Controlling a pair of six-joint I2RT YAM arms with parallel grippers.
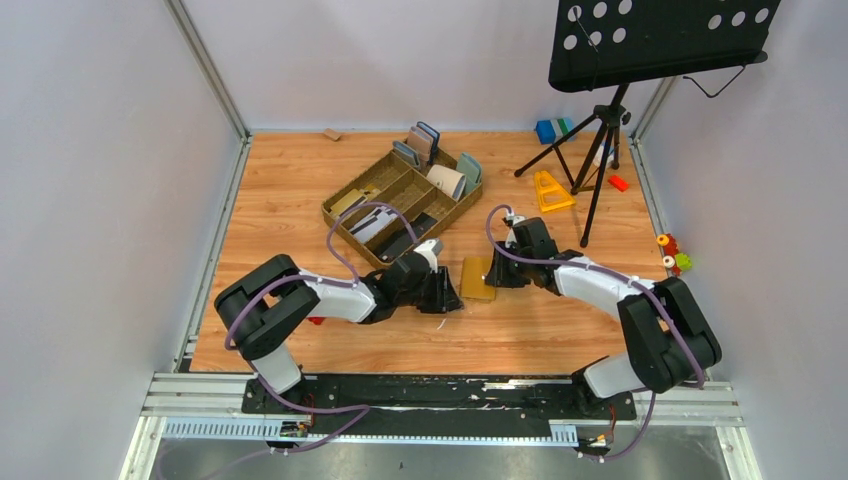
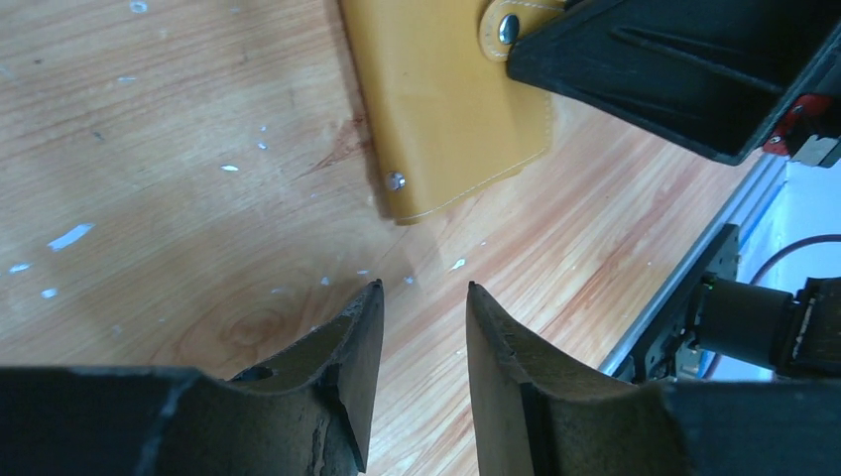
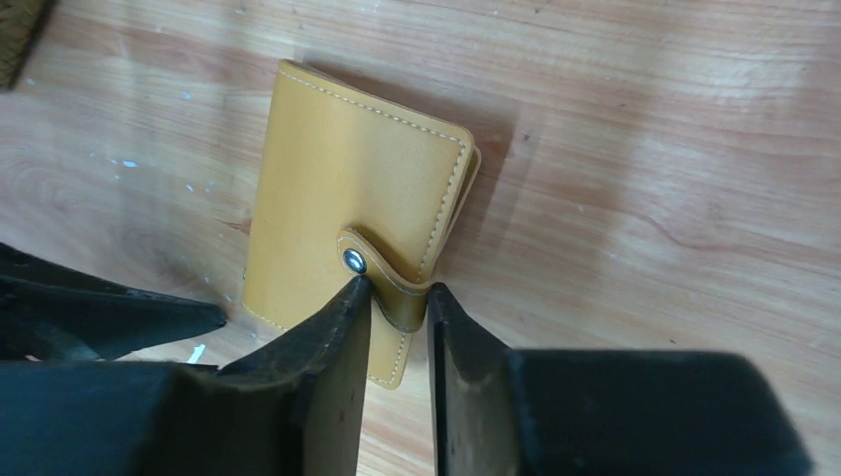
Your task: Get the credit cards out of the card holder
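The tan card holder [image 1: 476, 280] lies on the wooden table between the grippers, its snap strap [image 3: 392, 288] fastened in the right wrist view. My right gripper has its fingertips either side of that strap, part open, at the holder's edge. My left gripper stands open just beside the holder's stitched end, nothing between its fingers. No cards show.
A woven divided tray [image 1: 372, 182] with several items stands behind. A music stand [image 1: 660, 60], yellow triangle [image 1: 550, 200] and toy pieces [image 1: 672, 252] occupy the right. The front table area is fairly clear.
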